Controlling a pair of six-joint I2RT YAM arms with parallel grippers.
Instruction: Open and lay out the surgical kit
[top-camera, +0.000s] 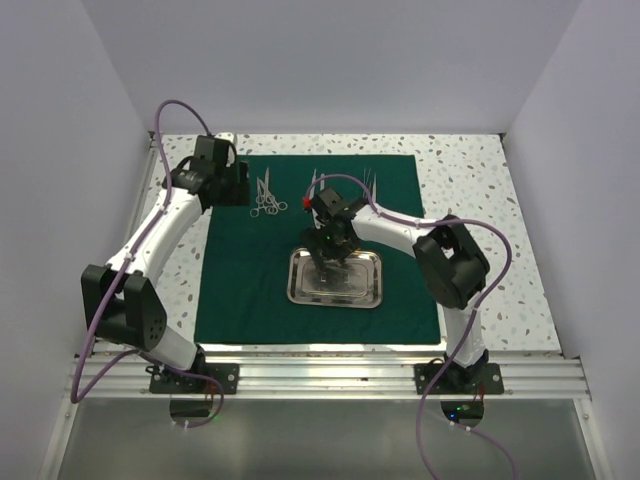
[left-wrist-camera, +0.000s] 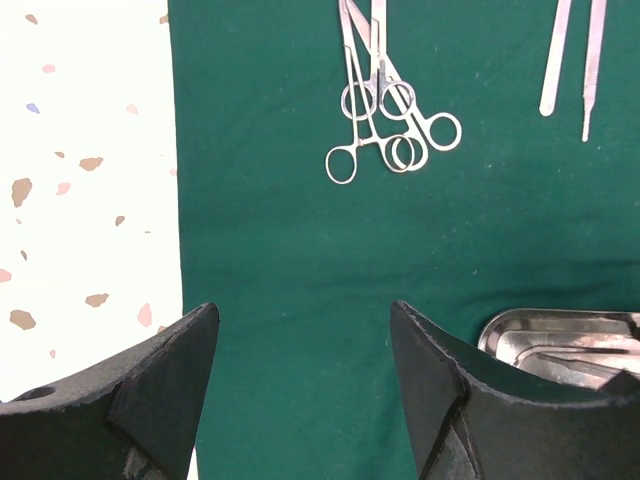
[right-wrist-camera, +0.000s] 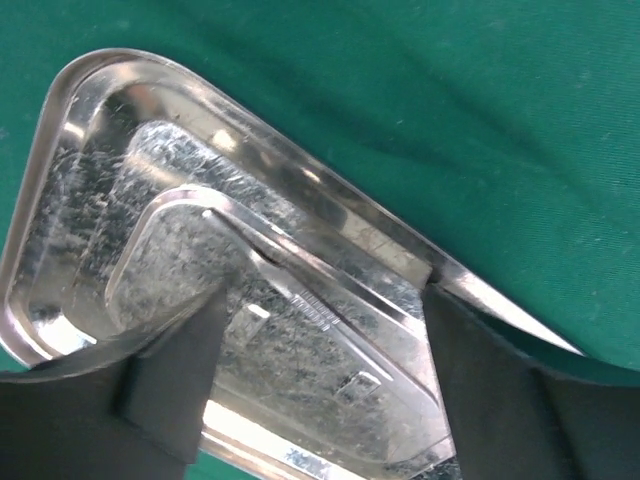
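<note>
A metal tray (top-camera: 300, 295) lies on the green cloth (top-camera: 240, 300). One slim scalpel-like instrument (right-wrist-camera: 300, 298) rests in it, along a long side. Over the tray's back left part hangs my right gripper, its fingers apart and the instrument visible in the space between them. My left gripper is open and empty above the cloth's left side, near the scissor-like instruments (left-wrist-camera: 380, 125), which lie crossed over one another. Two thin handled tools (left-wrist-camera: 555, 60) are placed farther right on the cloth.
More slim tools (top-camera: 370, 182) lie at the back of the cloth, partly behind the right arm. A speckled white tabletop (top-camera: 490, 250) surrounds the cloth. The cloth's front left is clear.
</note>
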